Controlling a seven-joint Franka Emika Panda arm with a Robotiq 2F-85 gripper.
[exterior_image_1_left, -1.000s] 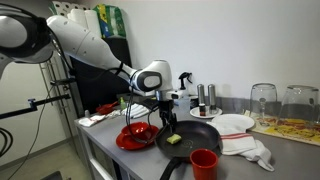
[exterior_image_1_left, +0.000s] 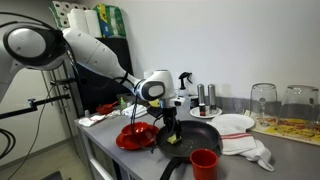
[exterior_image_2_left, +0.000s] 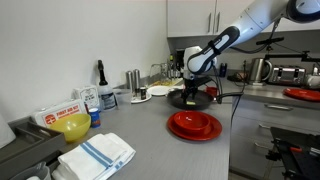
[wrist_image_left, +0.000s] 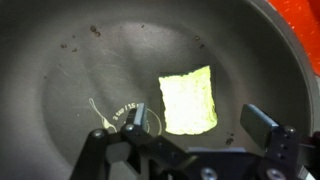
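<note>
A small yellow sponge (wrist_image_left: 188, 102) lies flat on the floor of the black pan (wrist_image_left: 100, 55). In the wrist view my gripper is open above the pan, its fingers (wrist_image_left: 257, 122) wide apart on either side of the sponge's lower part. Nothing is held between them. From exterior view 1, the arm reaches down into the pan (exterior_image_1_left: 200, 138), and the gripper (exterior_image_1_left: 171, 132) partly covers the sponge. Exterior view 2 shows the gripper (exterior_image_2_left: 189, 97) low over the far pan, too small there for finger detail.
Close to the pan are a red bowl (exterior_image_1_left: 135, 138) on its left, a red mug (exterior_image_1_left: 204, 164) in front, and a white cloth (exterior_image_1_left: 238, 144) on its right. Glass jars (exterior_image_1_left: 263, 98) stand at the back right. Open counter (exterior_image_2_left: 165, 145) lies beside the red dishes.
The arm has come lower into the pan, bringing the gripper down over the sponge, which was more visible before. Pan, bowl and mug look unmoved.
</note>
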